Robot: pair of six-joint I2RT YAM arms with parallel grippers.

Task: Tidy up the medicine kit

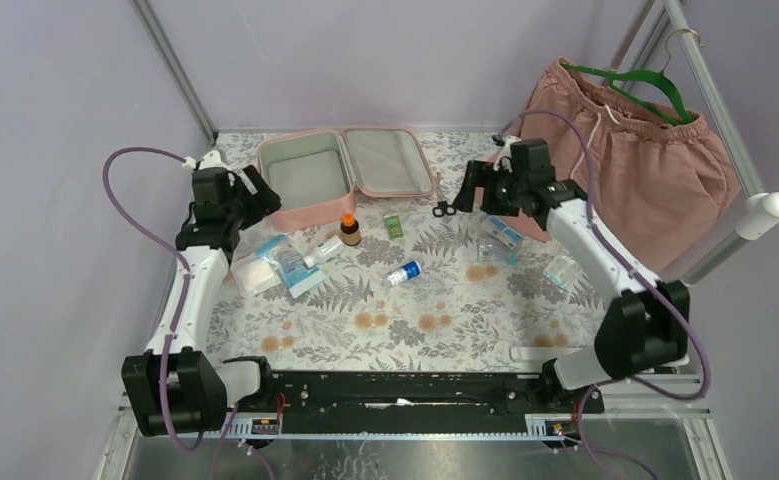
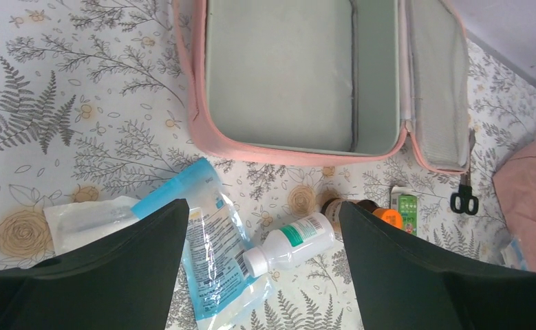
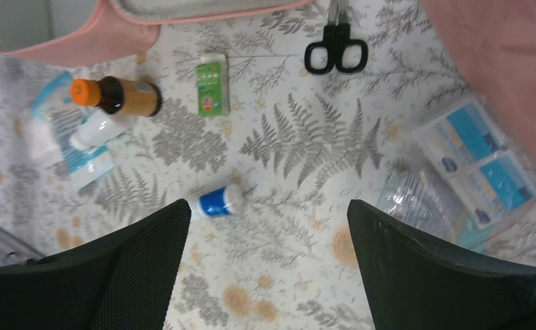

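Observation:
The open pink case (image 1: 305,210) stands at the back left, its compartment empty. In front lie blue-topped packets (image 2: 217,268), a white bottle (image 2: 292,244), an orange-capped brown bottle (image 3: 134,97), a green box (image 3: 212,86), black scissors (image 3: 336,48) and a blue-white bottle (image 1: 404,272). Clear packs (image 3: 471,172) lie at the right. My left gripper (image 1: 257,195) hangs left of the case, fingers apart, nothing between them. My right gripper (image 1: 475,187) is open above the table near the scissors, holding nothing.
A pink garment (image 1: 625,180) on a green hanger hangs at the back right from a metal stand (image 1: 705,90). The front middle of the floral table (image 1: 355,340) is clear.

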